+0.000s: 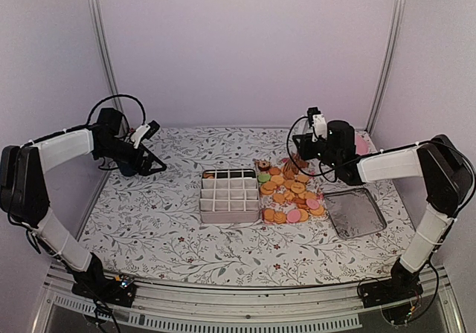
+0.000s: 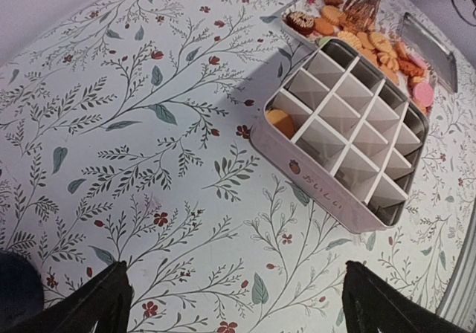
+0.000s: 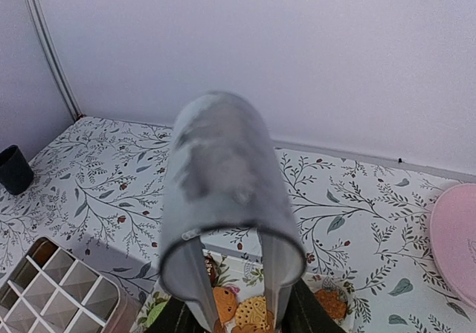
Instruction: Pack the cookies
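The box with compartments [image 1: 229, 217] stands mid-table; one round cookie [image 2: 280, 122] lies in a corner compartment. Right of it, several assorted cookies [image 1: 280, 217] cover a flat patterned tray. My right gripper [image 1: 303, 153] is over the back of these cookies, part open on grey translucent tongs [image 3: 230, 177], with a finger against each side. The tongs' arms reach down among the cookies in the left wrist view; whether a cookie is between their tips cannot be told. Far off at the left, my left gripper is open and empty above bare cloth.
An empty grey tray [image 1: 357, 214] lies at the right. A pink round item [image 3: 457, 236] rests at the back right, and a dark cup [image 2: 16, 292] stands by the left arm. The cloth left of the box and in front is clear.
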